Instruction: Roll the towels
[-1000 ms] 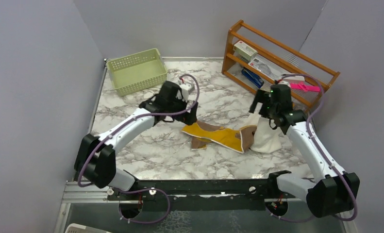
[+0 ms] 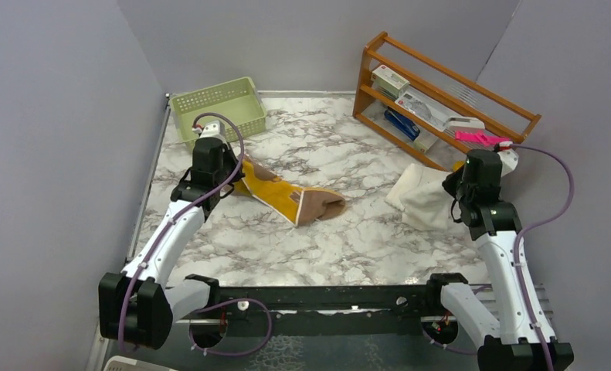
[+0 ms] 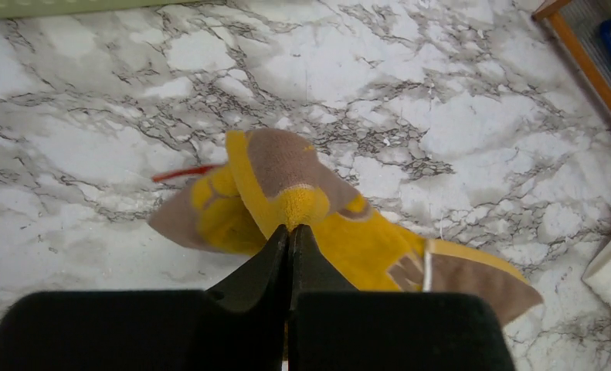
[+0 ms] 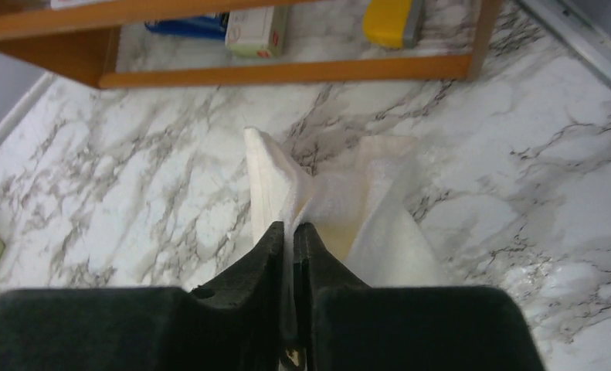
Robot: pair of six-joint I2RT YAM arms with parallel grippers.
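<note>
A yellow and brown towel [image 2: 283, 193] [image 3: 371, 247] trails across the left middle of the table, one end lifted by my left gripper [image 2: 236, 171], which is shut on it. At the right lies a bunched white towel [image 2: 418, 201] [image 4: 379, 216]; my right gripper [image 2: 453, 182] has a fold of it between its fingers, which look closed or nearly closed around the cloth.
A green basket [image 2: 217, 112] is at the back left, near the left arm. A wooden rack [image 2: 379, 108] with boxes stands at the back right, just behind the white towel. The middle back and front of the table are clear.
My left gripper moved left and back, dragging the yellow towel with it, away from the white one. My right gripper moved slightly right, and the white towel is now lifted between its fingers.
</note>
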